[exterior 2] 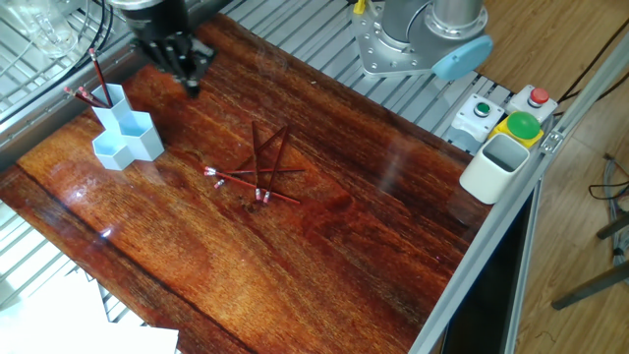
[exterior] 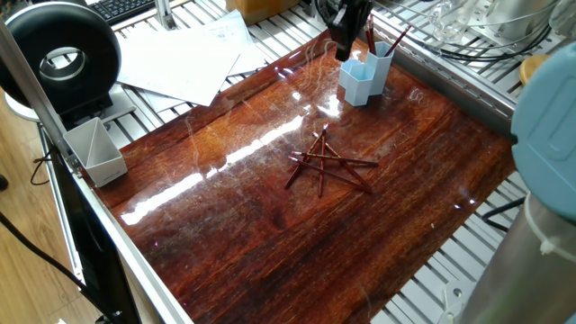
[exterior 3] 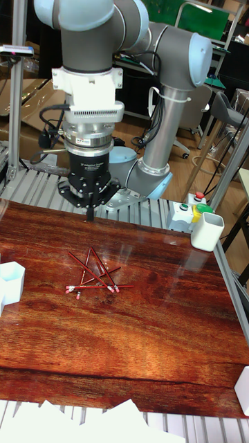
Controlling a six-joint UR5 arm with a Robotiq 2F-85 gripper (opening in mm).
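Note:
Several dark red pencils [exterior: 324, 164] lie crossed in a loose pile mid-table; the same pencils [exterior 2: 257, 175] show pale ends in exterior view 2. A light blue holder [exterior: 360, 81] of joined hexagonal cups stands near the table's edge, and a few pencils [exterior 2: 93, 84] lean in one cup of the holder [exterior 2: 126, 138]. Above the table and beside the holder hangs my black gripper [exterior 2: 192, 90]. In exterior view 3 the gripper [exterior 3: 90, 217] points down, its fingers meeting at one narrow tip. It looks shut, with nothing visible between them.
A white, open-topped box [exterior 2: 494, 169] stands at the table's edge, with red and green buttons [exterior 2: 524, 125] nearby. Papers [exterior: 184, 63] and a black ring-shaped device [exterior: 61, 58] lie outside the board. Bare wood surrounds the pencil pile.

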